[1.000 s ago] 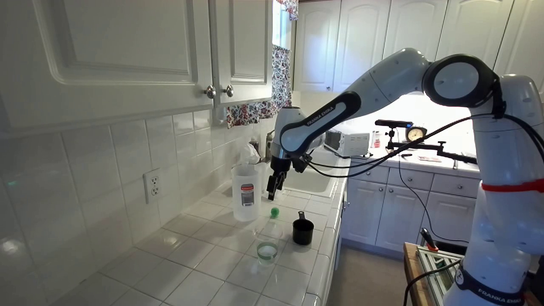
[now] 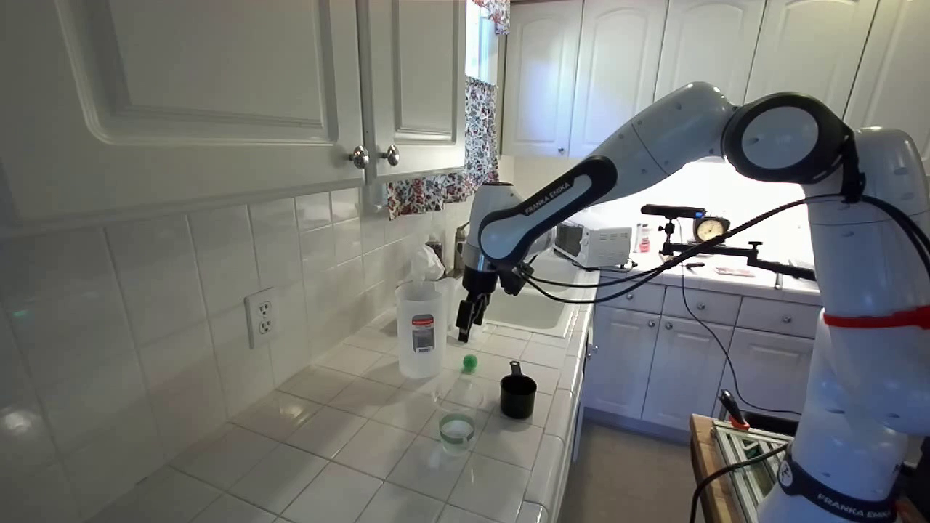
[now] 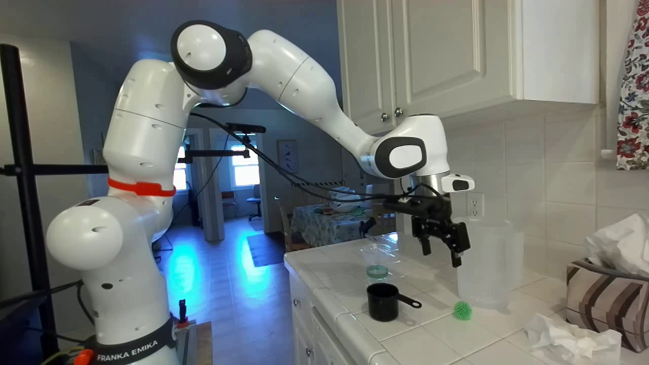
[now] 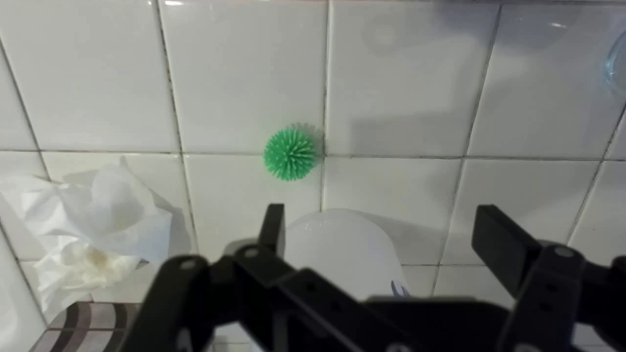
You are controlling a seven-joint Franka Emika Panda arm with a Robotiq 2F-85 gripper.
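Observation:
My gripper is open above the tiled counter, its two black fingers wide apart with nothing held. A green spiky ball [image 4: 290,153] rests on the tiles, ahead of the fingers and nearer the left one in the wrist view. The tall translucent pitcher [image 2: 421,331] stands close beside the gripper, toward the wall; its rounded edge shows between the fingers from the wrist. On the counter also sit a black measuring cup [image 3: 383,301] with its handle toward the ball and a clear cup [image 2: 457,431] with a green band.
Crumpled white tissue [image 3: 575,341] lies by a striped tissue box [image 3: 608,304]. Behind the gripper is the sink [image 2: 536,309]. Wall cabinets [image 2: 218,87] hang over the counter. Bare tiles [image 2: 322,433] stretch along the near part of the counter.

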